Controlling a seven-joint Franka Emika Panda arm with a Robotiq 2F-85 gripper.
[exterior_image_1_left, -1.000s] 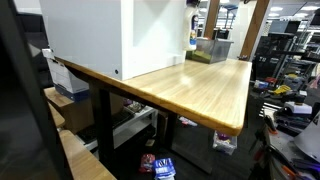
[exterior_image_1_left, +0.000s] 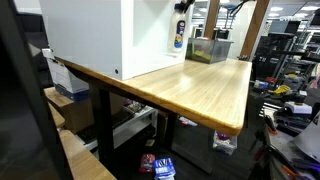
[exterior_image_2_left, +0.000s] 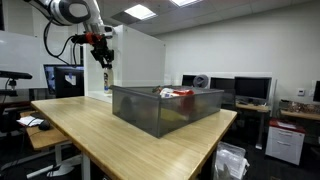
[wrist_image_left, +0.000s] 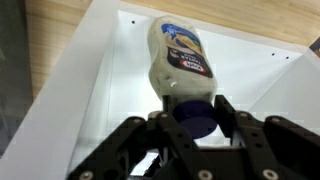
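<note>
My gripper is shut on the dark blue cap (wrist_image_left: 196, 119) of a pale bottle. In the wrist view the bottle (wrist_image_left: 172, 78) extends away from the fingers, its blue and red label facing up. Exterior view 1 has the bottle (exterior_image_1_left: 179, 32) upright beside the white box (exterior_image_1_left: 125, 40), near the top of the picture, with the gripper mostly cut off above it. In exterior view 2 the gripper (exterior_image_2_left: 104, 62) points down, close to the white box (exterior_image_2_left: 135, 60). Whether the bottle's base touches anything is unclear.
A grey bin (exterior_image_2_left: 155, 112) with items inside stands on the wooden table (exterior_image_2_left: 95, 122). White panels (wrist_image_left: 120, 100) surround the bottle in the wrist view. The table's near part is clear.
In exterior view 1 the bottle has moved left, toward the white box. The gripper has stayed at its top.
</note>
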